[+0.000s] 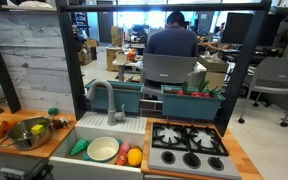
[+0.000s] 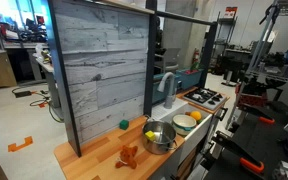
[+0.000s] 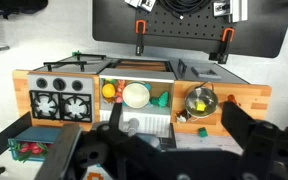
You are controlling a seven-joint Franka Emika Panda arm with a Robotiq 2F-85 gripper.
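Observation:
From above, the wrist view shows my gripper as two dark, blurred halves with a wide gap, open and with nothing between them. Beyond it lies a toy kitchen counter. A metal pot (image 2: 161, 138) rests on the wooden top, with a yellow item (image 3: 201, 106) inside. In the sink (image 1: 72, 141) sits a cream bowl (image 1: 103, 149), with green pieces (image 3: 164, 99) on one side and an orange round item (image 1: 135, 157) on the other. An orange toy (image 2: 129, 156) and a small green item (image 2: 124, 124) lie on the wood near the pot.
The black stove (image 1: 191, 148) fills the opposite end of the counter from the pot. Behind the counter are teal planters (image 1: 191, 105), one with red and green items, and a faucet (image 1: 110, 100). A grey wooden panel (image 2: 104, 75) and dark posts rise there. Cables (image 3: 184, 5) lie on a dark surface.

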